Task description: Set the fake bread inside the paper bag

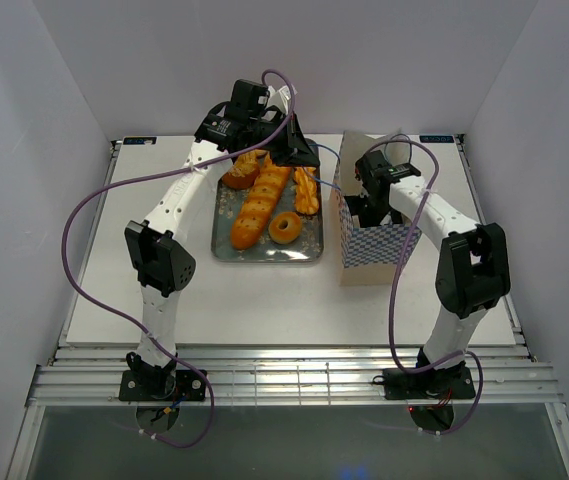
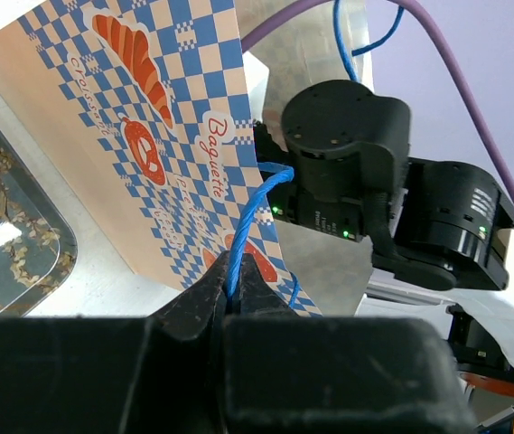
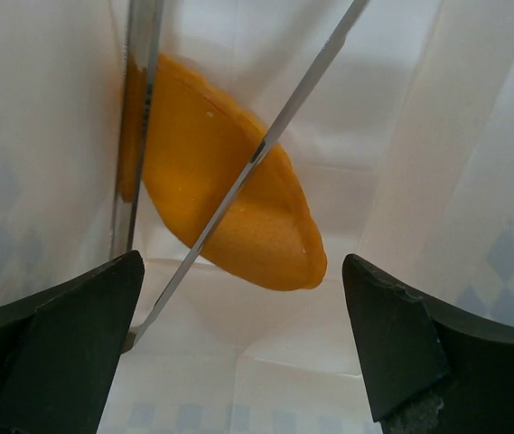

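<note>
The paper bag [image 1: 376, 245], blue-checked with printed breads, stands upright and open at the top. My left gripper is shut on its blue cord handle [image 2: 243, 226], pulling it taut at the bag's left side. Inside the bag, my right gripper stands open, its black fingers [image 3: 401, 339] spread. Beyond them an orange-brown piece of fake bread [image 3: 238, 199] lies at the bottom of the bag, apart from both fingers. More fake bread rests on the tray: a long loaf [image 1: 256, 205], a ring-shaped roll [image 1: 285, 227] and a twisted piece [image 1: 306, 192].
The dark metal tray [image 1: 264, 255] sits left of the bag, with the left arm over its far end. Thin grey strips [image 3: 229, 194] cross the right wrist view in front of the bread. Bare white table [image 1: 244, 305] lies in front.
</note>
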